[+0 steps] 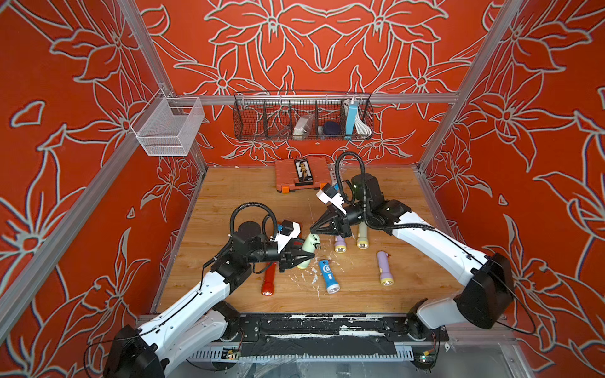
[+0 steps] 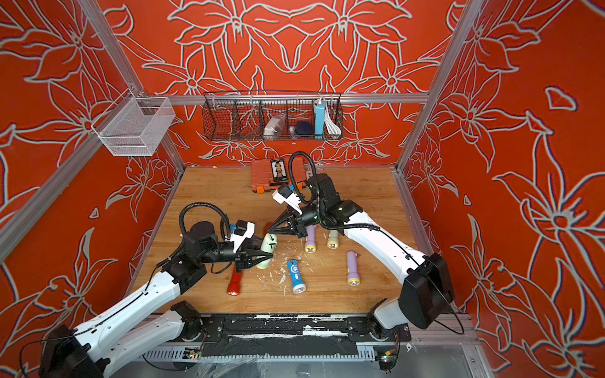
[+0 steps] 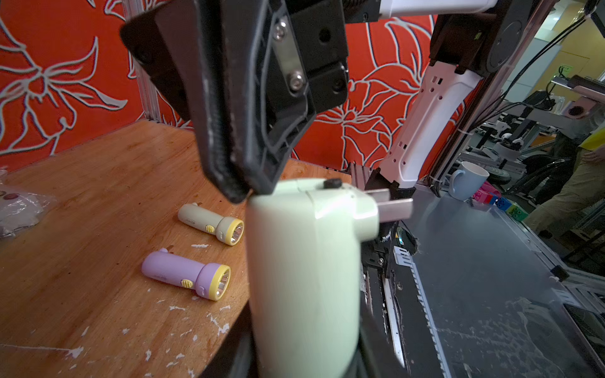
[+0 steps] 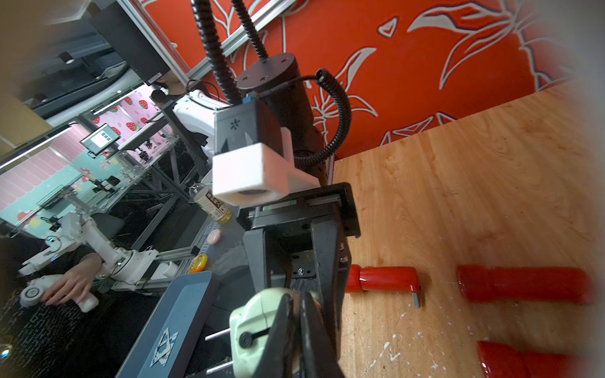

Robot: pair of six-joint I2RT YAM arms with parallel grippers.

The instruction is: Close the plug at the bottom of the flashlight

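A pale green flashlight (image 1: 310, 245) stands upright, held above the table by my left gripper (image 1: 306, 255), which is shut on its body. In the left wrist view its bottom plug (image 3: 394, 208) points up top, prongs sticking out sideways. My right gripper (image 1: 314, 230) is at the top end of the flashlight (image 3: 302, 277), fingertips close together at its edge beside the plug housing. In the right wrist view the fingers cover part of that end. Whether anything sits between those fingertips is hard to tell.
Blue (image 2: 295, 277), lilac (image 2: 352, 267) and red (image 2: 233, 283) flashlights lie on the wooden table (image 2: 208, 182), with several others around. An orange case (image 2: 261, 176) lies at the back. Wire baskets hang on the frame.
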